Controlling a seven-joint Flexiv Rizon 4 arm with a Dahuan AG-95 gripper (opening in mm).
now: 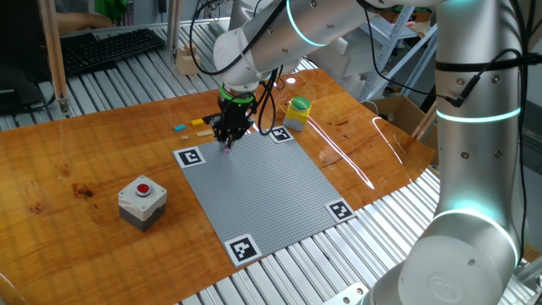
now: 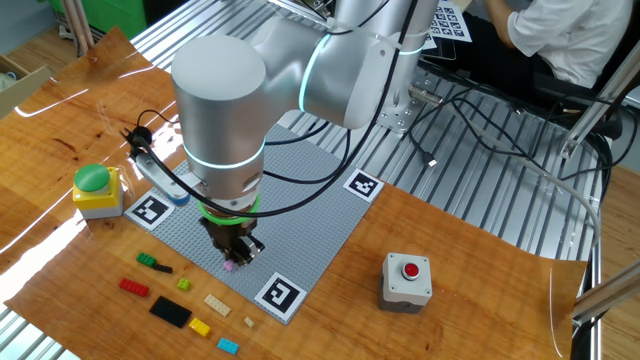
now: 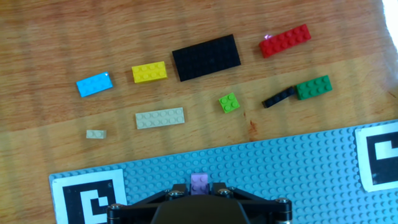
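Note:
A small lilac brick [image 3: 199, 179] sits between the fingertips of my gripper, which looks shut on it from both sides. In exterior view 2 the gripper [image 2: 236, 256] points down over the grey baseplate [image 2: 310, 215], near the edge facing the loose bricks, and a bit of the lilac brick [image 2: 229, 266] shows below it. Whether the brick touches the studs or hangs just above them, I cannot tell. Exterior view 1 has the gripper [image 1: 227, 141] low at the plate's far edge, between two corner markers.
Loose bricks lie on the wood beyond the plate, among them blue [image 3: 94, 84], yellow [image 3: 149, 72], black [image 3: 206, 57], red [image 3: 285, 41], lime [image 3: 229, 102] and beige [image 3: 160, 118]. A green-button box [image 1: 297, 113] and a red-button box [image 1: 142, 202] flank the plate. Most of the plate is bare.

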